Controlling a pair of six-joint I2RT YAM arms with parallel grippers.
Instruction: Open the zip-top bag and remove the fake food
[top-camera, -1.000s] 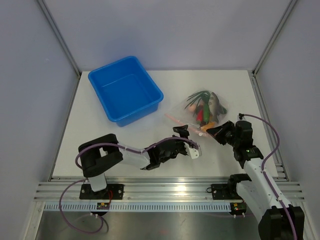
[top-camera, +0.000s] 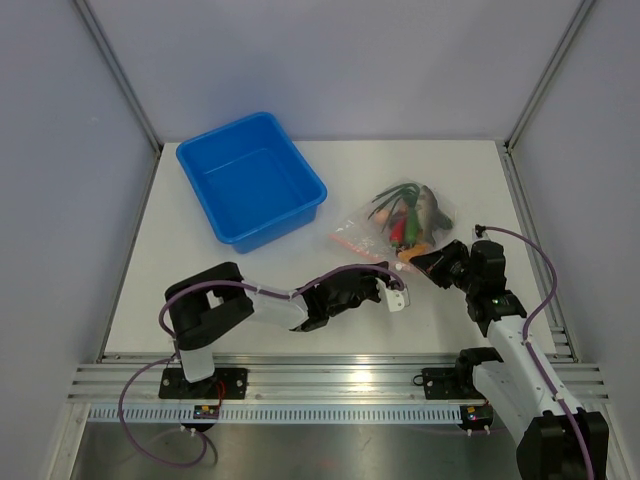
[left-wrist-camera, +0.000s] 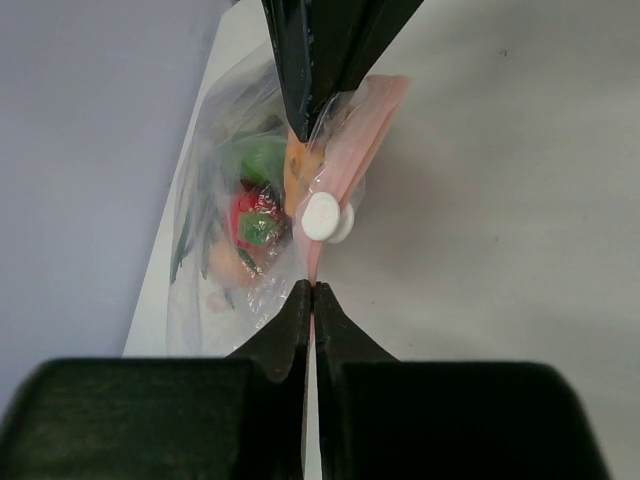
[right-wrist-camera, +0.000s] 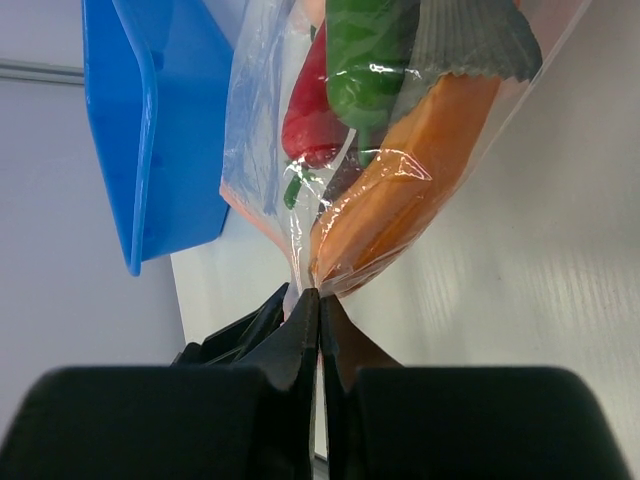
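A clear zip bag (top-camera: 355, 232) with a pink seal and white slider (left-wrist-camera: 322, 215) holds fake food: a green pepper (right-wrist-camera: 362, 60), a red pepper (right-wrist-camera: 315, 110), an orange item (right-wrist-camera: 410, 170), leaves and a fish (top-camera: 428, 212). My left gripper is shut on the sealed top edge of the bag, beside the slider. My right gripper is also shut on the bag's top edge, at the orange item's end; it shows above the slider in the left wrist view.
A blue bin (top-camera: 250, 180) stands on the back left of the white table (top-camera: 150, 300). The table front between the arms and frame edge is clear.
My left gripper has shifted right and turned onto the bag's seal. The right arm and the bag are nearly unchanged.
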